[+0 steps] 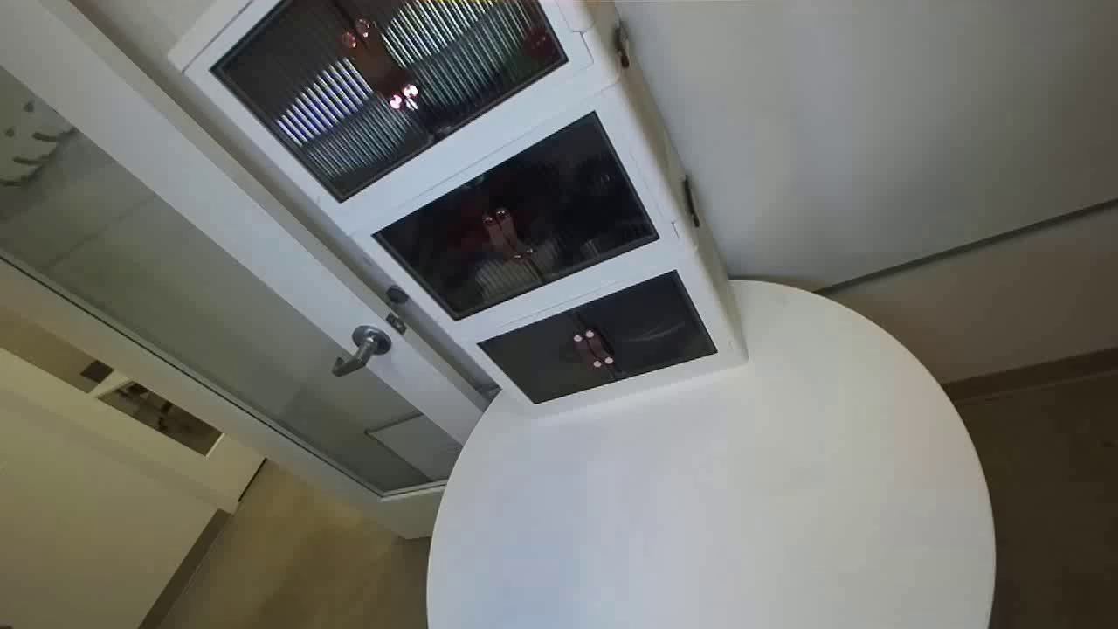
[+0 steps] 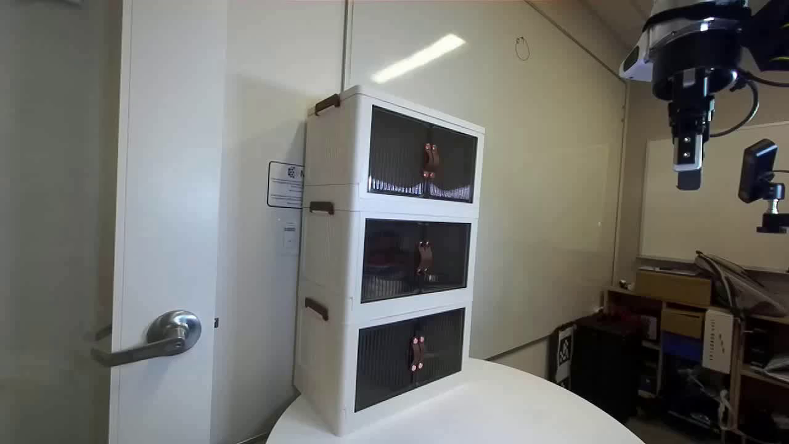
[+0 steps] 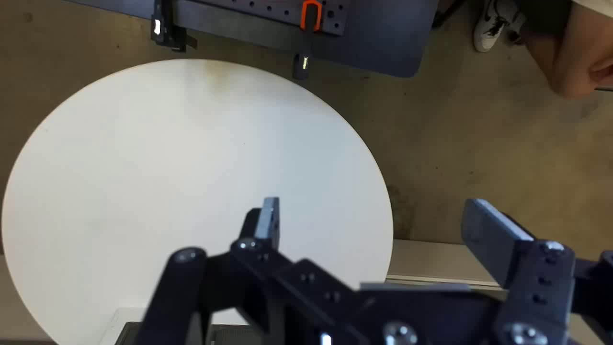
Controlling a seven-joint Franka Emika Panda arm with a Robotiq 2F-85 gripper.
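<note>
Three white storage boxes are stacked as a cabinet on a round white table. Each box has a pair of dark ribbed doors, and all of them appear closed. Brown handles with copper-coloured studs join at the middle of the top doors, the middle doors and the bottom doors. My gripper is open, its two fingers wide apart and nothing between them. In the second exterior view the gripper hangs at upper right, pointing down, well clear of the cabinet.
The tabletop in front of the cabinet is bare. A door with a metal lever stands beside the cabinet, and a whiteboard wall rises behind it. A dark bench with clamps borders the table; a person's leg shows at upper right.
</note>
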